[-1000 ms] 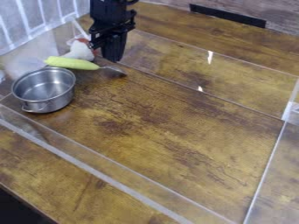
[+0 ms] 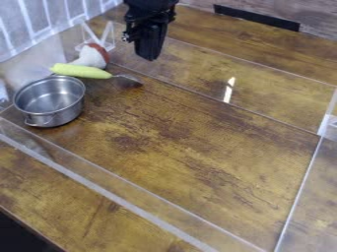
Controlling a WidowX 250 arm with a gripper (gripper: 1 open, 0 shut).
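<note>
The black gripper (image 2: pixel 149 47) hangs at the top centre, above the table and behind the other objects, shut, with nothing seen between its fingers. Below and left of it, a yellow corn cob (image 2: pixel 79 71) lies with a dark utensil head (image 2: pixel 128 82) at its right end. A steel pot (image 2: pixel 50 101) stands at the left, in front of the corn. A white and red object (image 2: pixel 93 55) sits behind the corn, its shape hard to tell.
The wooden table (image 2: pixel 198 157) is clear across the middle and right. Clear panels or tape border it, with a white railing at the upper left.
The gripper has moved up and a little to the right. The objects on the table look unchanged.
</note>
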